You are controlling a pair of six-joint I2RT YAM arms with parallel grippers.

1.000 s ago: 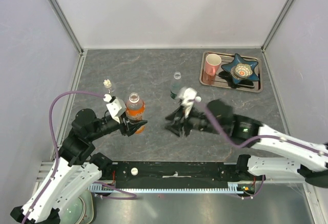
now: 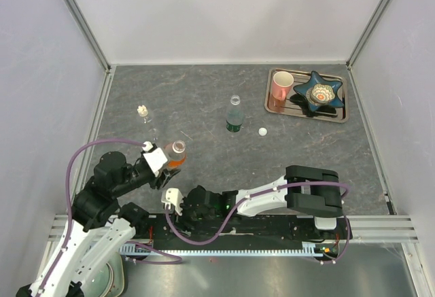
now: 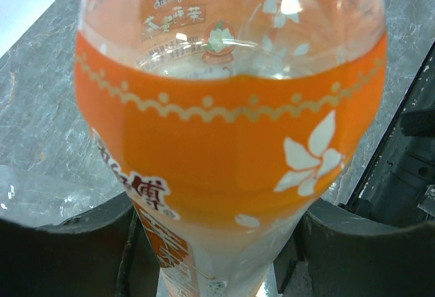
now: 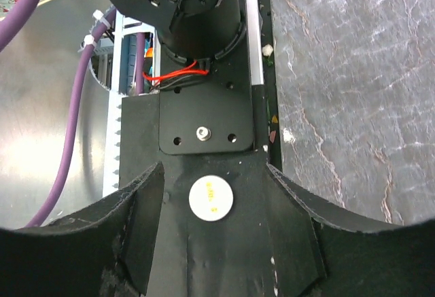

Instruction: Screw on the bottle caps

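An orange-labelled bottle (image 2: 176, 153) (image 3: 224, 134) is held upright in my left gripper (image 2: 164, 173), which is shut on it; its top looks uncapped in the top view. My right gripper (image 2: 178, 219) is low at the front edge, part open, with its fingers over a white cap (image 4: 211, 197) lying on the black rail, nothing gripped. A green-labelled bottle (image 2: 234, 115) stands mid-table with another white cap (image 2: 262, 131) beside it. A clear bottle (image 2: 148, 126) with a pale top stands at the left, partly behind my left arm.
A metal tray (image 2: 285, 110) at the back right holds a pink mug (image 2: 281, 85) and a blue star-shaped dish (image 2: 306, 86). Walls enclose the back and sides. The front centre and front right of the table (image 2: 319, 154) are clear.
My right arm has swung left and forward, from mid-table to above the cap at the front edge. My left gripper has shifted slightly left with the orange bottle.
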